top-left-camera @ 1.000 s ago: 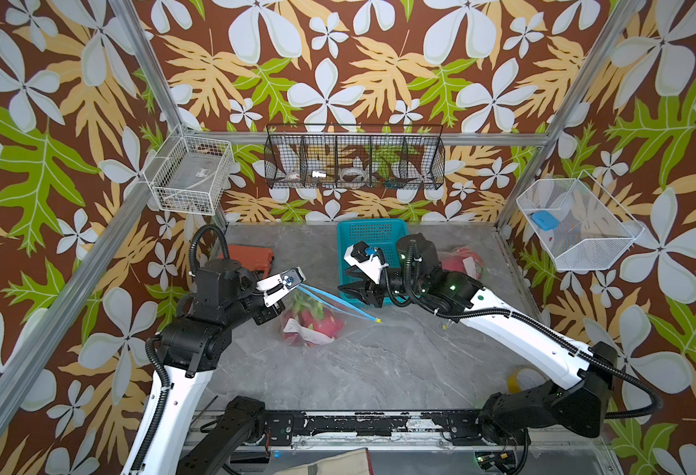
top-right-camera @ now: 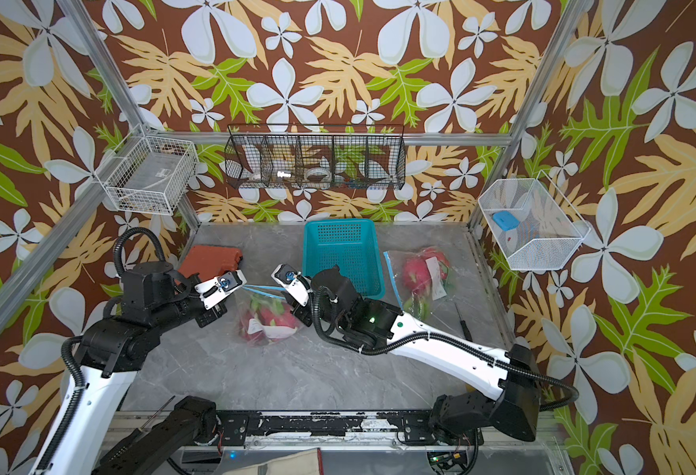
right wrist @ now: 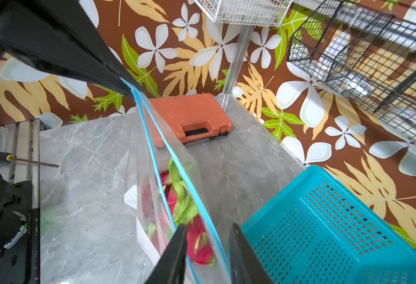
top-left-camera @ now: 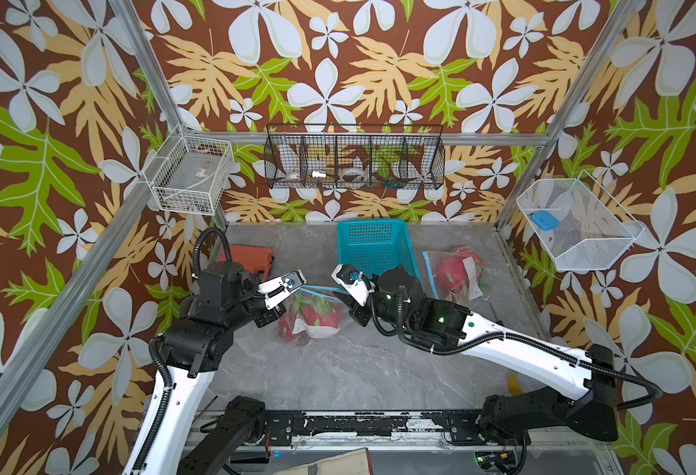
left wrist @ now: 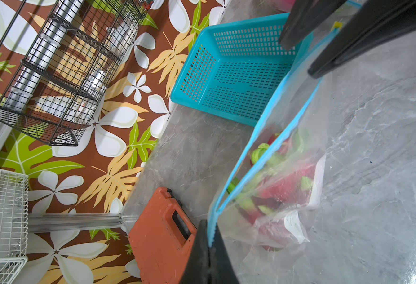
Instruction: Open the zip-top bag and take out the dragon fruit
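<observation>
The clear zip top bag point(left wrist: 319, 137) has its mouth parted, its two blue zip strips point(left wrist: 256, 163) standing apart along the middle. Inside lies the pink-and-green dragon fruit point(right wrist: 183, 201), partly veiled by the film. My left gripper is shut on one end of the blue strips, holding that corner up. At the bag's other end, my right gripper stands part open, with a blue strip running between its fingers; whether they touch the film I cannot tell. A white label point(left wrist: 294, 226) shows on the bag's side.
A teal basket point(top-left-camera: 373, 225) stands empty behind the bag. Another bagged dragon fruit point(top-right-camera: 417, 274) lies to its right. An orange case point(right wrist: 189, 111) sits at the back left. The front of the grey table point(top-left-camera: 348, 380) is clear.
My right gripper has moved left and toward the front, reaching the free end of the bag's mouth. That blue strip end now sits at its fingers. The left arm looks unmoved.
</observation>
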